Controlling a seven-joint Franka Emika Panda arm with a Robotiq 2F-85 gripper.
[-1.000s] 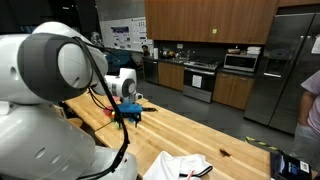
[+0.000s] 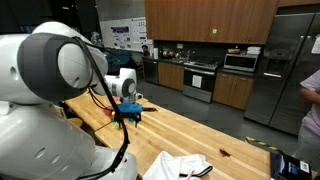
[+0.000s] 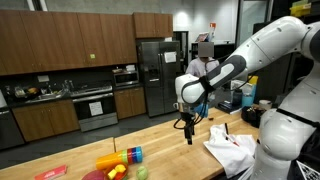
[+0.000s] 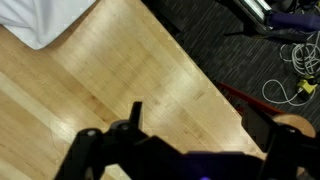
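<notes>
My gripper is open, its two dark fingers wide apart with bare wooden table between and below them in the wrist view. In exterior view 2 the gripper [image 3: 188,132] hangs above the table [image 3: 170,160], pointing down and touching nothing. A white cloth [image 2: 177,166] lies crumpled near the table's front edge in exterior view 1, with a small dark and red item on it. The same cloth [image 4: 45,18] shows at the top left of the wrist view, away from the fingers.
Toward one end of the table stand an orange and blue object [image 3: 119,157], a red round thing [image 3: 94,175] and a green one [image 3: 142,172]. A small dark item [image 2: 224,153] lies alone on the wood. Cables [image 4: 300,75] show beyond the table edge. Mid-table is mostly clear.
The arm and gripper look the same as before. At the right edge of exterior view 1, a person in pink has moved further out of view.
</notes>
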